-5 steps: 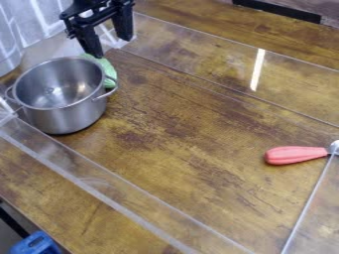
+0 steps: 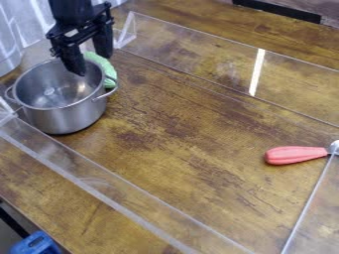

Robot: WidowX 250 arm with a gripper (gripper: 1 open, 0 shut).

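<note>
A black gripper [image 2: 82, 58] hangs low over the back of a steel pot [image 2: 59, 109] at the upper left, its lower end near the pot's rear rim. Just behind the pot's right side lies a light green object [image 2: 109, 73], partly hidden by the gripper and pot. Whether the fingers are open or shut, or hold anything, I cannot tell.
A red-handled utensil [image 2: 294, 155] lies at the right. A blue object [image 2: 38, 244] sits at the bottom left corner. Clear panels edge the wooden table [image 2: 185, 149], whose middle is bare.
The gripper has moved down and to the left, closer to the pot and the green object. The pot and utensil stay where they were.
</note>
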